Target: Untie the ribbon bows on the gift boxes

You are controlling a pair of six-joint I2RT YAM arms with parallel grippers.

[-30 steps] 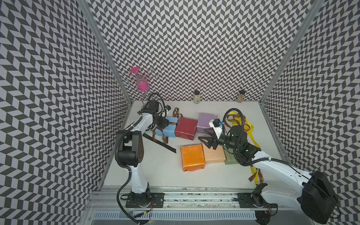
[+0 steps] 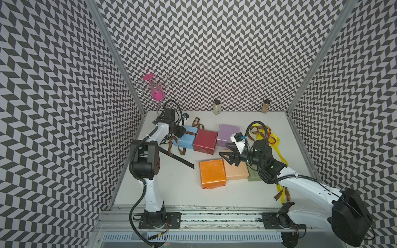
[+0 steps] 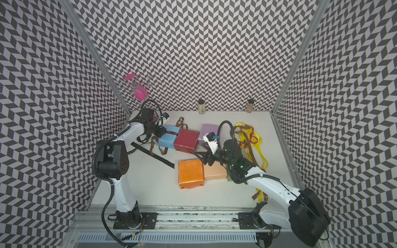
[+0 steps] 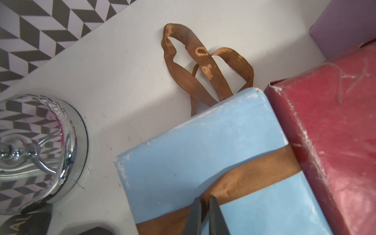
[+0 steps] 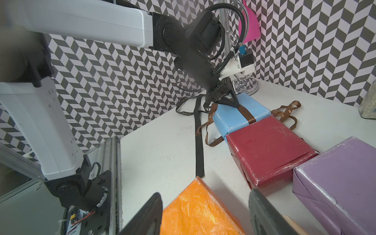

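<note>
The blue box [image 4: 168,172] sits at the left of the table with a brown ribbon [image 4: 258,172] across its top. Above that ribbon, my left gripper has its fingertips close together, a narrow gap between them. The ribbon puckers and lifts right at the tips; whether it is pinched cannot be made out. Brown loops [image 4: 195,58] lie behind the box, and another tail [image 5: 213,139] hangs at its front. No bow shows on the red box [image 2: 205,141], purple box [image 2: 228,134] or orange box [image 2: 212,173]. My right gripper stands open and empty above the peach box [image 2: 236,170].
Loose yellow and brown ribbons [image 2: 273,139] lie at the far right. A green box [image 2: 253,175] is partly under the right arm. A chrome lamp base [image 4: 74,141] stands close to the blue box. A black strap [image 2: 177,158] crosses the left side; the front left is clear.
The blue box has slid slightly toward the back along with my left gripper, and its front ribbon tail has shifted. My right gripper has moved down slightly.
</note>
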